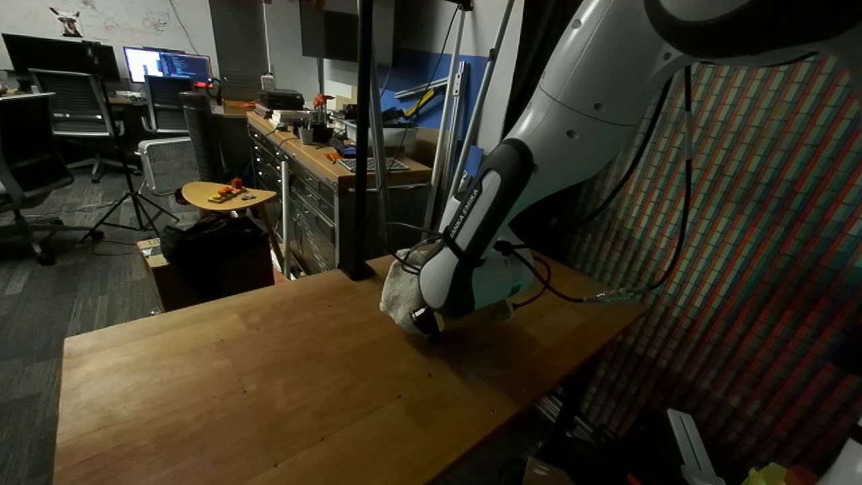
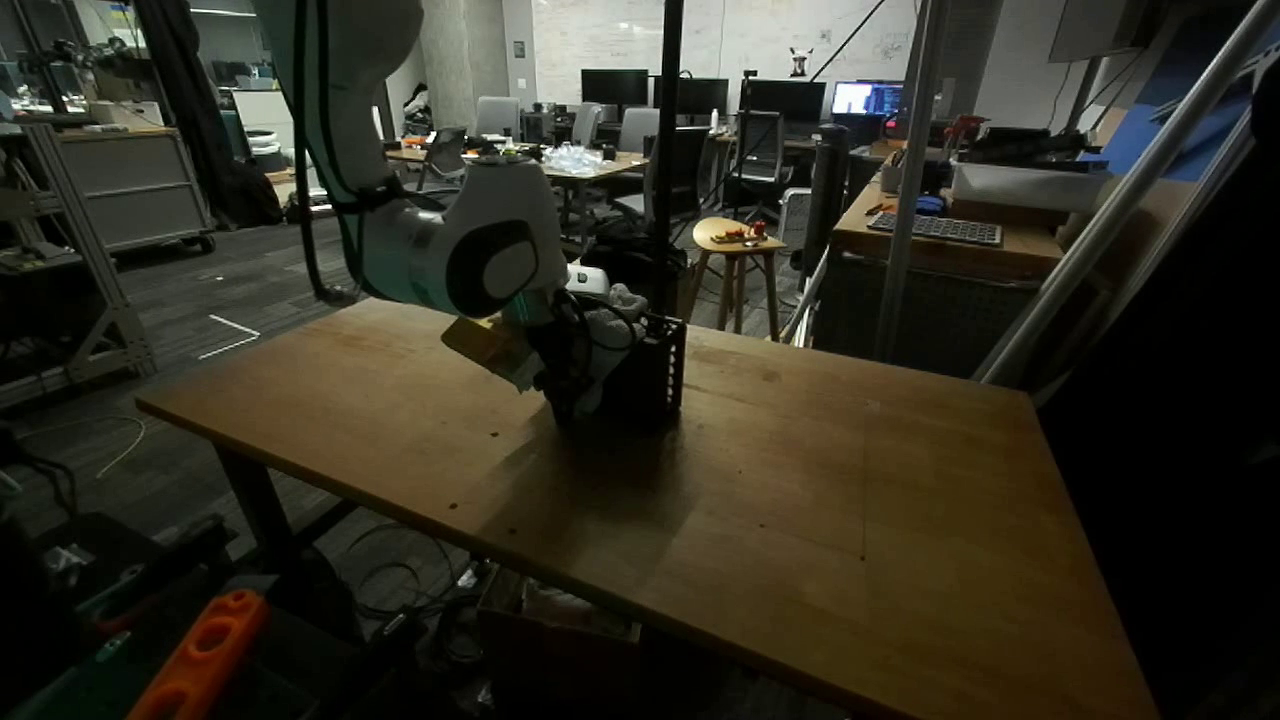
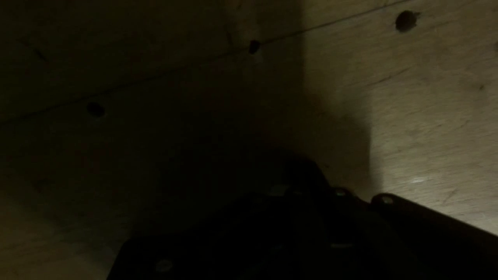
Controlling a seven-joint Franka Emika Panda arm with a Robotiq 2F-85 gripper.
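Note:
My gripper points down, low over the wooden table, in front of a black crate. Its fingers meet in a dark shape in the wrist view, shut, with nothing visible between them; deep shadow hides detail there. Pale grey cloth shows by the crate's top, and in exterior view 1 the same cloth bulges out beside my wrist. A yellowish object shows behind the arm; how it is supported cannot be told. Bare wood with several small holes lies under the gripper.
A dark upright post stands at the table's back edge, close to the crate. Cables hang loosely around the wrist. The table's wide front and far side are otherwise bare and free.

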